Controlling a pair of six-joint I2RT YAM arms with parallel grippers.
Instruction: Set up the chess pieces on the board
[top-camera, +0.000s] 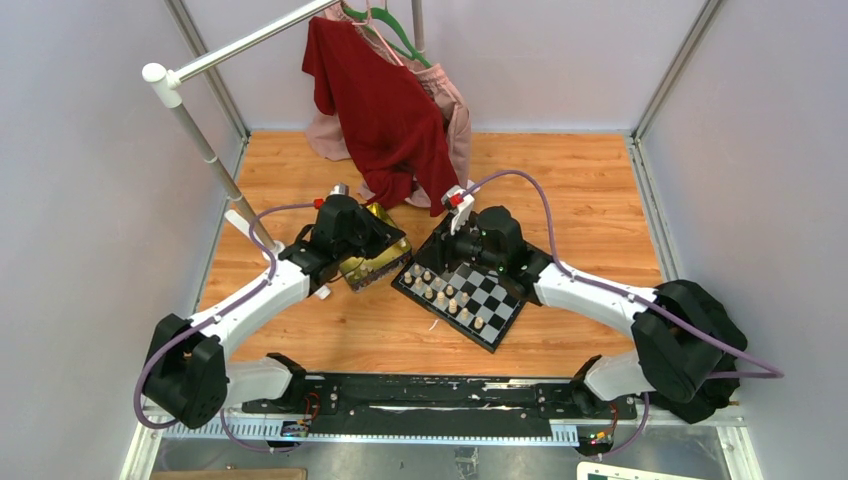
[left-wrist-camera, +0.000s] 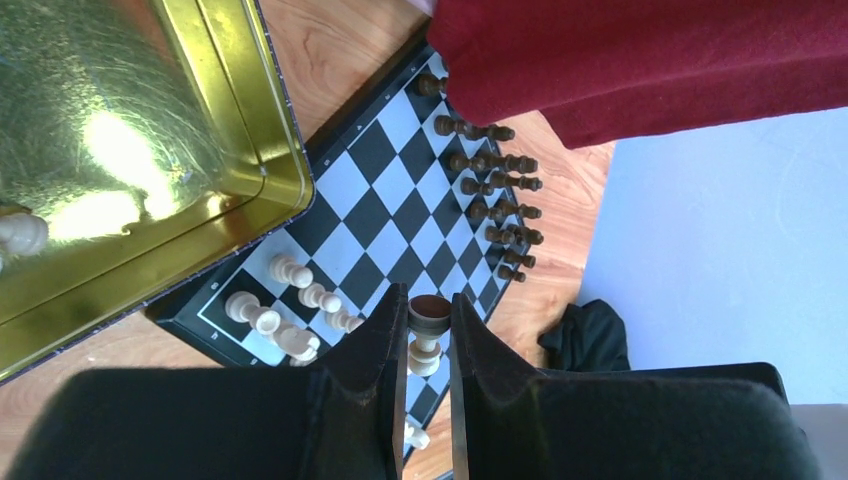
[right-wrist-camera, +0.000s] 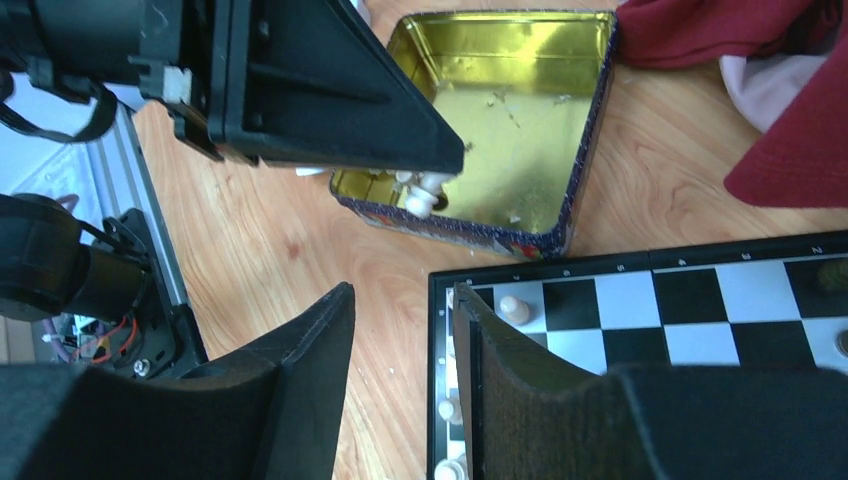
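Observation:
A black-and-grey chessboard (top-camera: 483, 305) carries several white pieces along its near-left side; in the left wrist view, dark pieces (left-wrist-camera: 500, 182) line its far side. My left gripper, shut on a white chess piece (left-wrist-camera: 427, 345) with a dark round base, is above the gold tin (top-camera: 365, 268) and board edge. The tin holds more white pieces (right-wrist-camera: 425, 195). My right gripper is over the board, its fingers part open with nothing visible between them.
A red shirt (top-camera: 375, 120) and pink clothes hang from a white rack (top-camera: 205, 150) behind the tin and board, draping close to both. Bare table lies at the right and front.

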